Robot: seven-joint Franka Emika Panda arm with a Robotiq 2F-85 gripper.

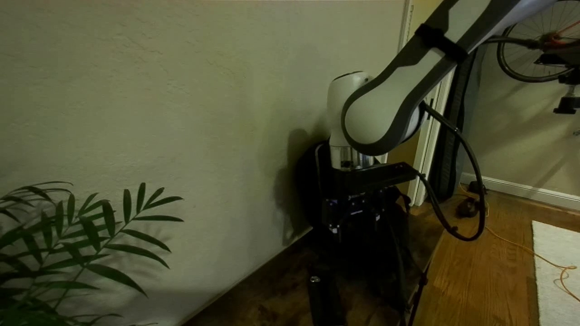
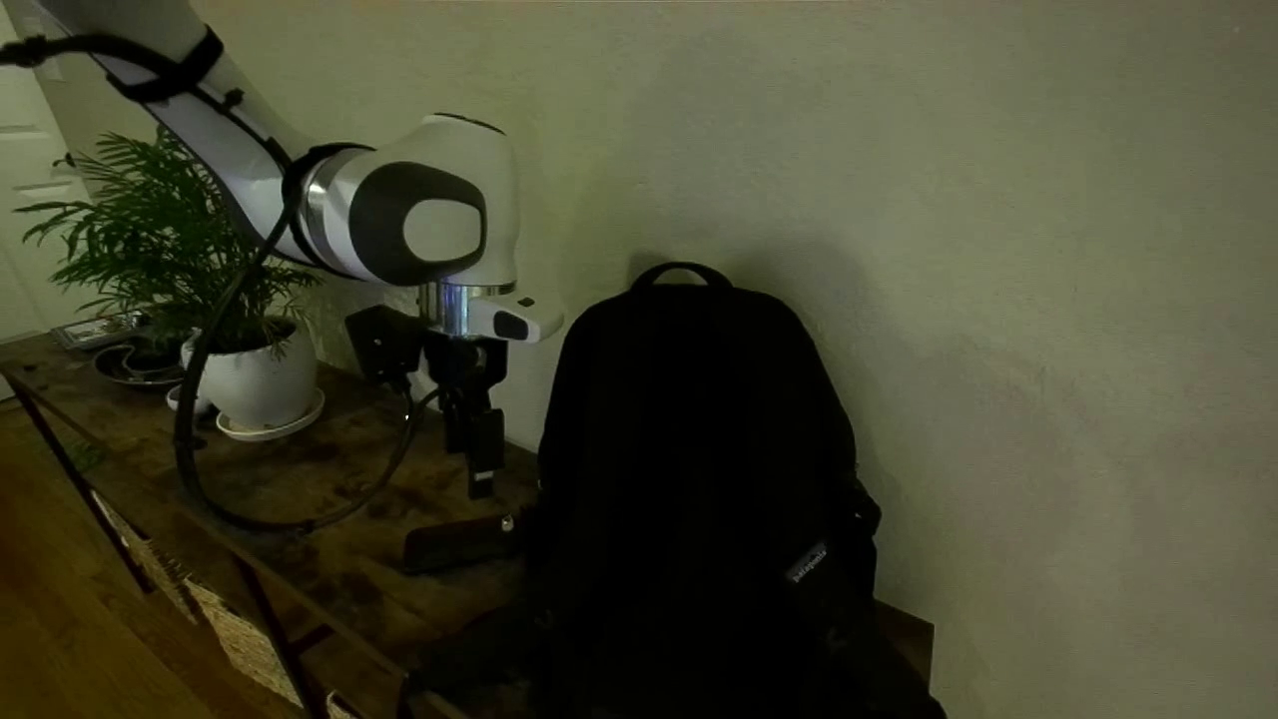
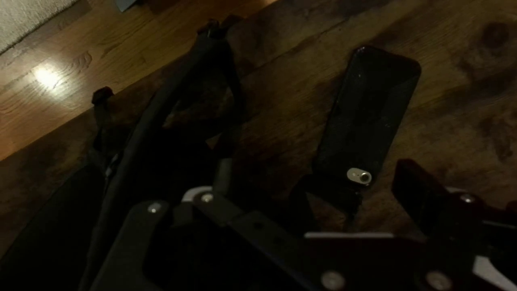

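Observation:
A black phone point(image 3: 370, 111) lies flat on the dark wooden table, its camera end towards my gripper in the wrist view. The same phone point(image 2: 461, 545) rests just beside the black backpack point(image 2: 707, 443), which stands against the wall. My gripper is open with nothing between its fingers, spread wide on either side of the phone's camera end. From the second exterior view, the gripper point(image 2: 470, 467) hangs pointing down, above the tabletop and apart from the phone. In the first exterior view its fingers are lost in the dark.
Straps of the backpack point(image 3: 160, 106) spread over the table close to the phone; one dark strap lies by its camera end. A potted plant point(image 2: 258, 383) stands farther along the table point(image 2: 347, 479). The wall point(image 1: 190, 136) runs behind, and bare tabletop shows between plant and phone.

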